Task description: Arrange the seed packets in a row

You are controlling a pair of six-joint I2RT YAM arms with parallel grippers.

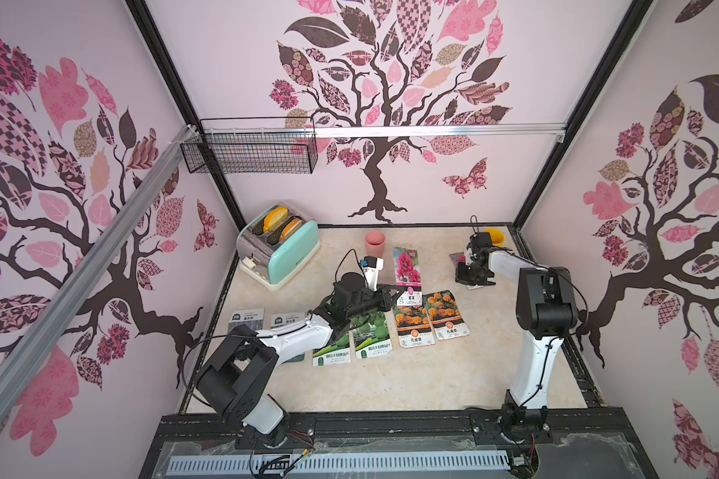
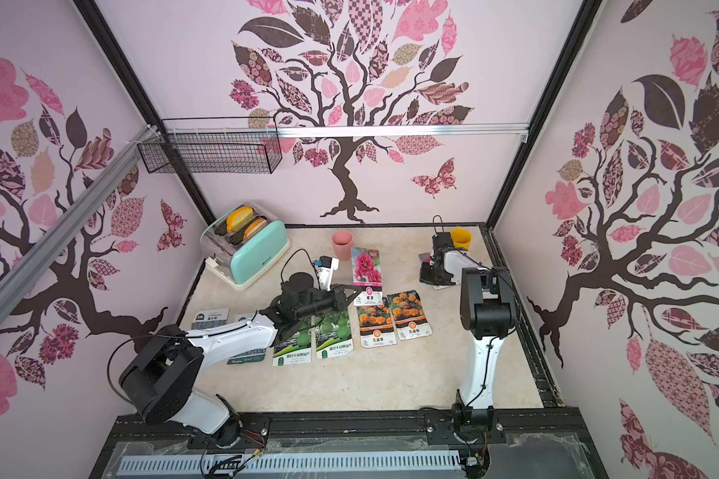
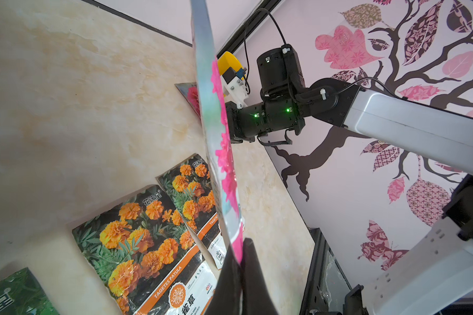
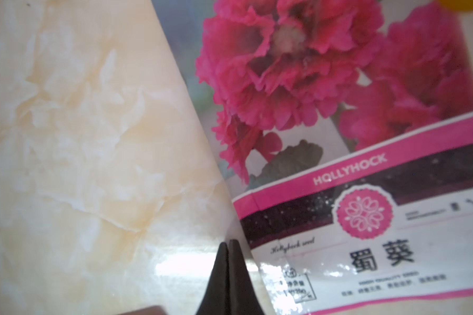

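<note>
My left gripper is shut on the edge of a hollyhock packet (image 1: 408,267), holding it raised above the marigold packets. Seen edge-on in the left wrist view, that packet hides part of the scene behind it. A second hollyhock packet (image 4: 320,173) lies flat at the back right. My right gripper is shut with nothing between its fingers, its tips beside that packet's left edge. Two marigold packets (image 1: 414,325) (image 1: 445,313) lie side by side at mid-table. Left of them lie two green packets (image 1: 372,337) (image 1: 332,353), partly under my left arm.
Greyish packets (image 1: 246,319) lie at the far left, partly covered by my left arm. A pink cup (image 1: 374,242) and a teal-and-white toaster (image 1: 279,247) stand at the back. A yellow object (image 2: 461,237) sits close behind the right hollyhock packet. The table's front right is clear.
</note>
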